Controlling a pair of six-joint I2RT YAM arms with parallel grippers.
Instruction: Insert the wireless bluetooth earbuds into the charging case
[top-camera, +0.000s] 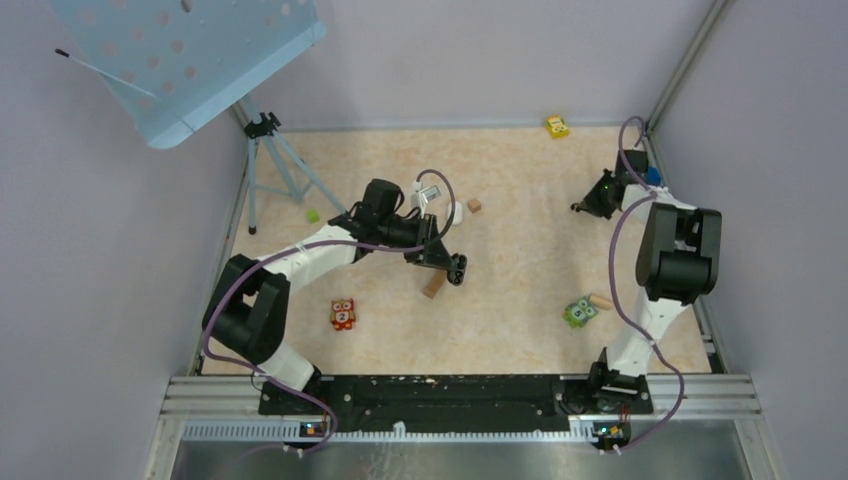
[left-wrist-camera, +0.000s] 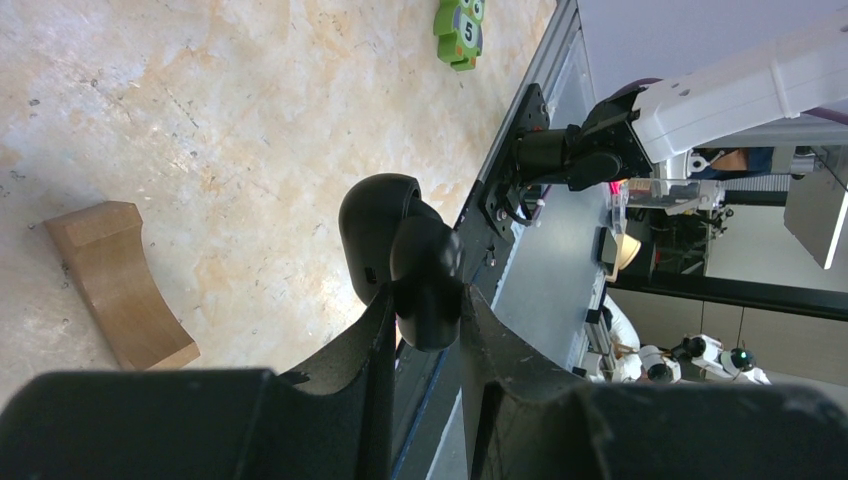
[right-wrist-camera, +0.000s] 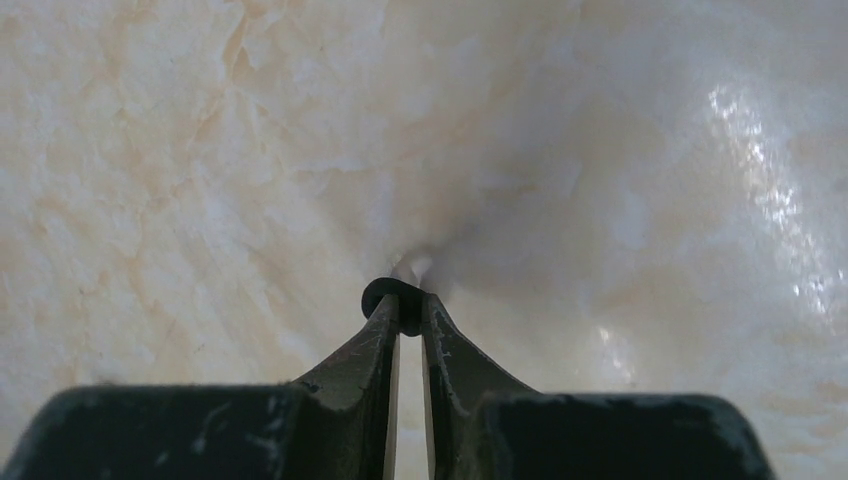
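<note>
The black charging case (left-wrist-camera: 370, 235) is pinched between the fingertips of my left gripper, clear of the table. From above, the case (top-camera: 458, 270) shows its dark wells facing right, near the table's middle. A small black earbud (right-wrist-camera: 380, 292) lies at the fingertips of my right gripper, partly hidden behind them. Those fingers are close together with a narrow gap; whether they press on the earbud I cannot tell. In the top view, my right gripper (top-camera: 583, 207) is low at the table's far right.
A wooden arch block (left-wrist-camera: 125, 285) lies near the left gripper. Green (top-camera: 579, 312), red (top-camera: 343, 314) and yellow (top-camera: 557, 126) toy blocks are spread out. A tripod (top-camera: 270, 150) stands at the back left. Between the two grippers the table is bare.
</note>
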